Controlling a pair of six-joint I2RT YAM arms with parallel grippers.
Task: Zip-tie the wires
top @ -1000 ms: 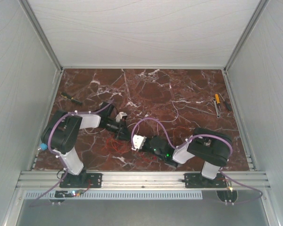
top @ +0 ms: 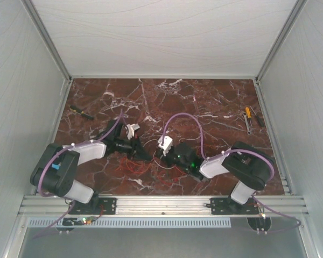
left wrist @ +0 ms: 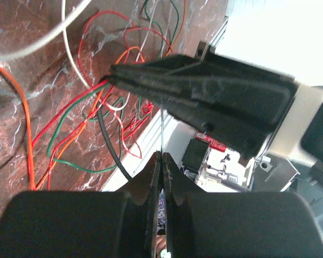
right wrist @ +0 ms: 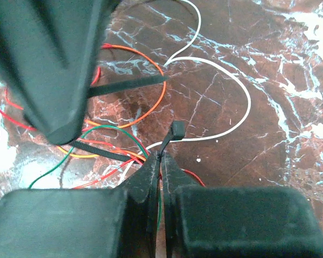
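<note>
A bundle of red, green, orange and white wires (left wrist: 70,115) lies loose over the marbled table, drawn together near the tips of the right gripper. A black ribbed zip tie (left wrist: 109,141) passes from the bundle down to my left gripper, whose closed tips pinch its thin strip. Its free tail (right wrist: 130,85) sticks out beyond the left finger in the right wrist view. My right gripper is closed at the wires, with the tie's small square head (right wrist: 177,130) standing just above its tips. How tight the loop is cannot be made out.
A black-and-yellow tool (top: 82,112) lies at the left edge of the table. An orange-handled screwdriver (top: 248,115) and a wrench (top: 247,123) lie at the right. The table's back half is mostly bare.
The right gripper has shifted away from the front edge and slightly right. The left gripper has moved slightly left, its elbow swinging outward. Both hands stay close together over the wires.
</note>
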